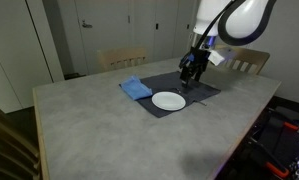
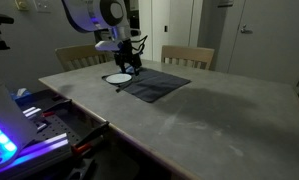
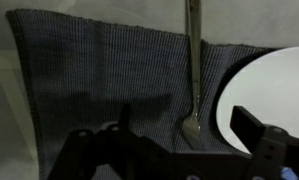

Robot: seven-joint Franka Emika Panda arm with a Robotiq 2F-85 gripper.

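Note:
A fork (image 3: 195, 70) lies on a dark ribbed placemat (image 3: 89, 75), its tines towards the bottom of the wrist view and its handle running past the mat's edge. Close beside it, to the right in that view, is a round white plate (image 3: 274, 95). My gripper is open above the mat, its two fingers apart on either side of the fork's head, with nothing held. From the first exterior view, the gripper (image 1: 188, 78) hangs just behind the white plate (image 1: 169, 101).
A folded blue cloth (image 1: 136, 88) lies at the mat's left edge in the first exterior view. Chairs stand round the table. Much of the pale tabletop (image 1: 99, 125) is bare.

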